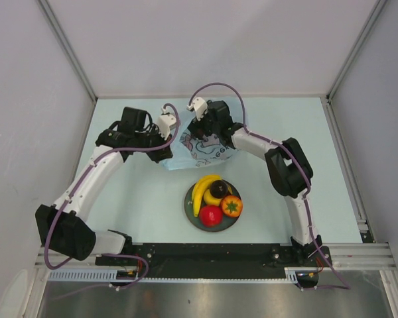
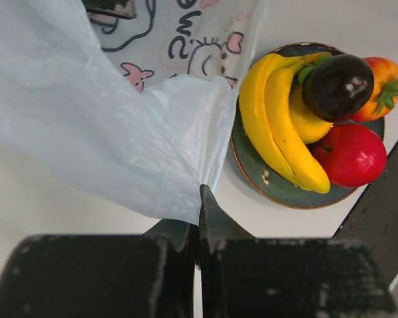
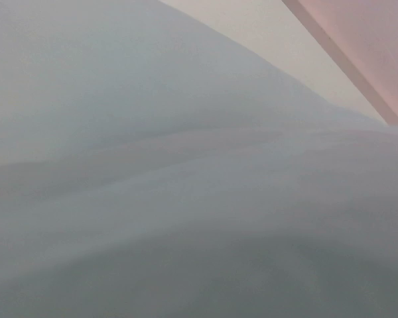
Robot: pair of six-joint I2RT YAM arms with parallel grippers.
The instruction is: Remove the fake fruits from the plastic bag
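Note:
The thin bluish-white plastic bag (image 1: 176,158) with a printed drawing lies spread at the back middle of the table. In the left wrist view my left gripper is shut on the bag's edge, which is drawn to a point at the fingertips. My right gripper (image 1: 197,127) is open at the bag, over or inside its printed part; which one I cannot tell. Blurred bag film (image 3: 186,199) fills most of the right wrist view, hiding the fingers there. No fruit shows inside the bag.
In front of the bag stands a dark round plate (image 1: 192,216) holding bananas (image 1: 197,199), a dark purple fruit (image 1: 218,189), a yellow fruit (image 2: 305,119), a red fruit (image 1: 211,215) and an orange one (image 1: 231,206). Table surface is clear at the right and front left.

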